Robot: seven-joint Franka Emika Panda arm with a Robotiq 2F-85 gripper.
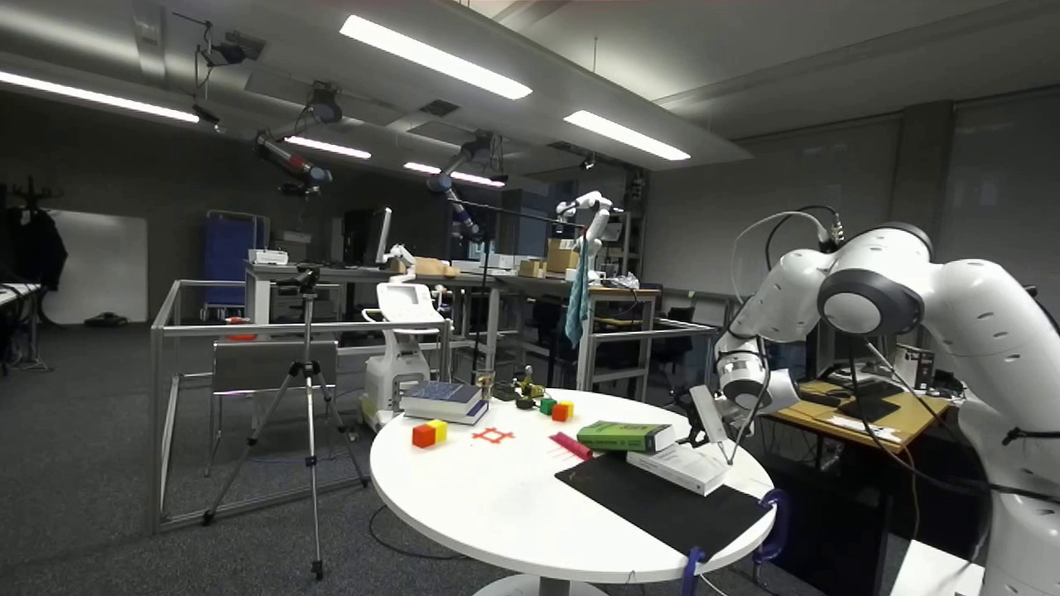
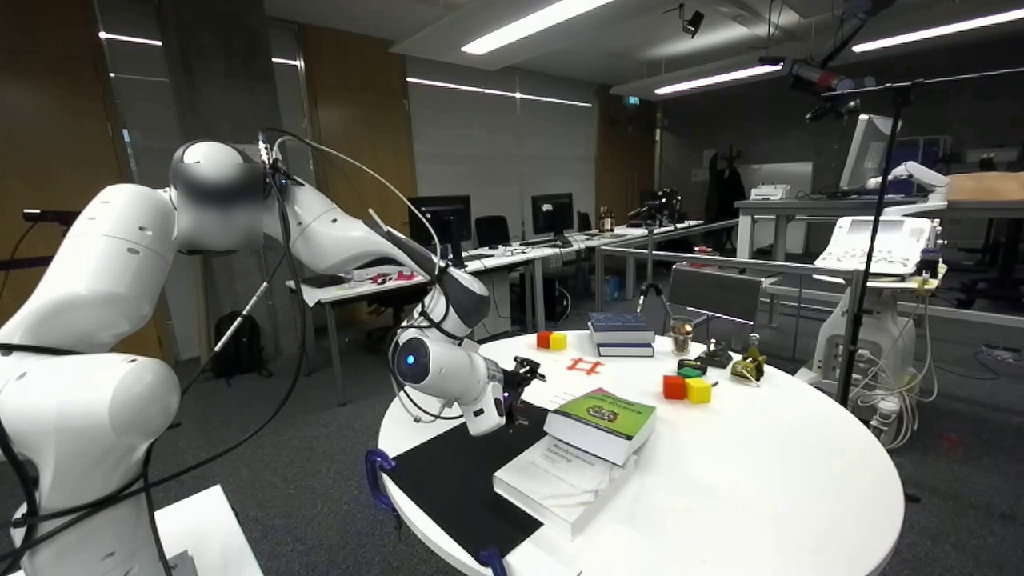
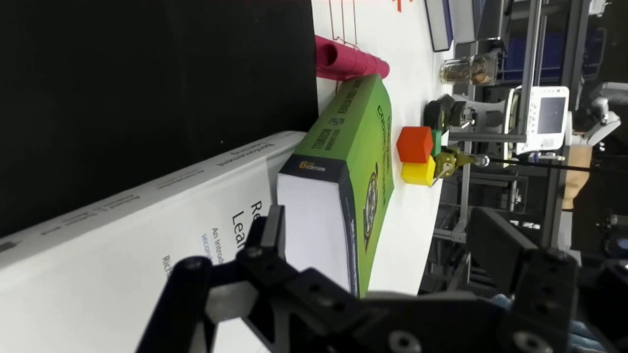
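Observation:
My gripper is open, its fingers spread wide with nothing held between them. In exterior view 1 the gripper [image 1: 692, 419] hangs low over the right side of the round table, close behind the books. A thick green book [image 3: 368, 170] rests partly on a white "Reinforcement Learning" book [image 3: 194, 212]; in the wrist view the green one lies ahead, between the finger directions. In exterior view 2 the gripper [image 2: 521, 382] appears just left of the green book [image 2: 602, 414]. Whether it touches either book cannot be told.
A black mat [image 1: 661, 497] lies under the white book, with blue clamps [image 1: 778, 526] at the table edge. A magenta tube [image 3: 353, 60], coloured cubes [image 2: 686, 388], a glass jar [image 2: 681, 334] and stacked blue books [image 2: 622, 328] stand farther off. The table's front left is clear.

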